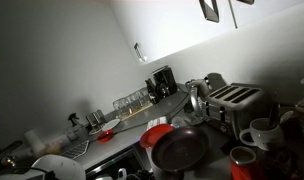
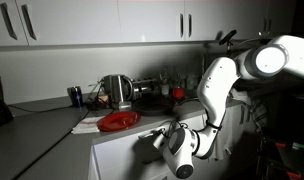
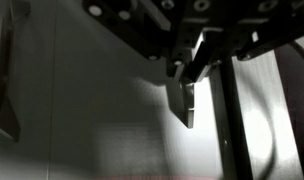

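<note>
My gripper points at a pale cabinet or drawer front (image 3: pixel 92 100) in the wrist view. Its dark fingers lie close together, and the gap between them is hard to make out. Just beyond the fingertips a metal handle (image 3: pixel 183 103) sticks out from the front; whether the fingers touch it cannot be told. Another handle (image 3: pixel 6 105) shows at the left edge of that view. From exterior view 2, the gripper (image 2: pixel 161 140) is low, at the white fronts under the counter edge. Exterior view 1 shows only a little of the gripper, at the bottom edge.
On the counter stand a dark pan (image 1: pixel 180 149), a red plate (image 2: pixel 118 121), a steel kettle (image 2: pixel 119 90), a toaster (image 1: pixel 232 106), a white mug (image 1: pixel 262 133) and a red canister (image 1: pixel 244 160). White upper cabinets (image 2: pixel 102 22) hang above. The counter's left stretch (image 2: pixel 37 135) has a dark appliance and its cord on it.
</note>
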